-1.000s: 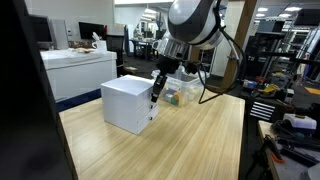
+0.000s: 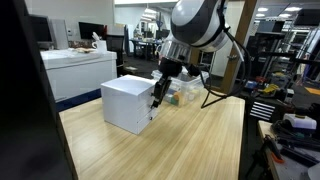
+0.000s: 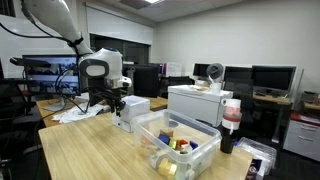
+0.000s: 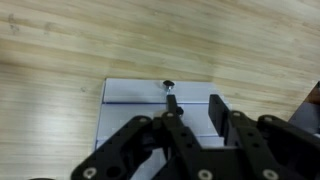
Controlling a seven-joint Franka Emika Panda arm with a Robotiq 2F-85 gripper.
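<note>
A white box [image 2: 128, 105] with small dark knobs on its front stands on the wooden table; it looks like a small drawer unit. My gripper [image 2: 157, 97] is close in front of that face, pointing down. From above, in the wrist view, the fingers [image 4: 172, 104] are parted with a gap between them, and no held object shows there. One dark knob [image 4: 168, 84] lies just beyond the left fingertip. Whether a finger touches the knob or the box, I cannot tell. In exterior view 2 the arm partly covers the box [image 3: 133, 105].
A clear plastic bin [image 3: 190, 128] holding several coloured items stands on the table to the side. A dark bottle with a red top [image 3: 230, 122] is beyond it. Bare wood [image 2: 190, 140] lies open in front of the box.
The arm and gripper have shifted slightly to the right in exterior view 1, away from the box front. The box looks unmoved.
</note>
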